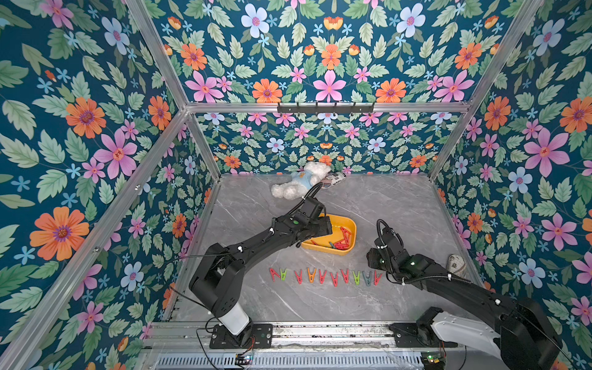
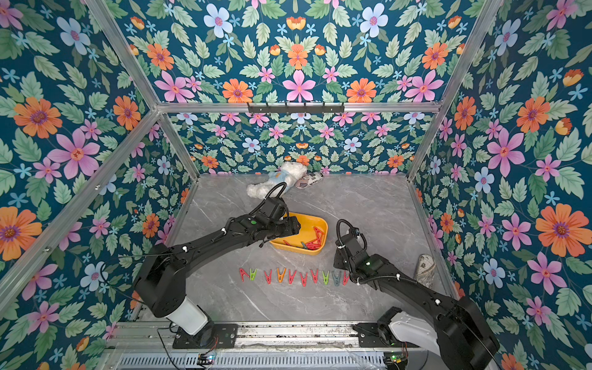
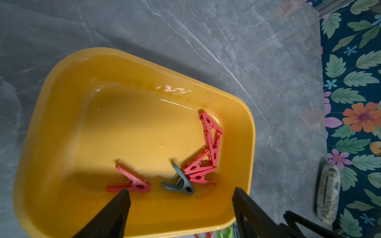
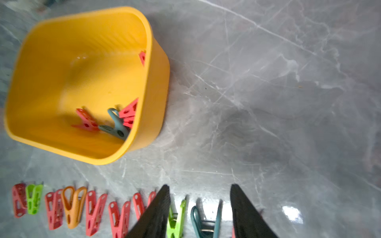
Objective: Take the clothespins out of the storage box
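Observation:
A yellow box (image 3: 43, 103) holds several red clothespins (image 3: 212, 142) and a grey-blue one (image 3: 184, 184). My left gripper hangs over it, open, with nothing seen between its fingers. My right gripper is to the right of the box, open above the right end of a row of clothespins (image 4: 73, 204) in red, green, orange and grey-blue on the table in front of the box.
A white plush toy (image 1: 286, 188) and a patterned item (image 1: 333, 180) lie at the back. A shoe-like object (image 1: 455, 264) sits by the right wall. The table (image 4: 277, 119) is otherwise clear to the right of the box.

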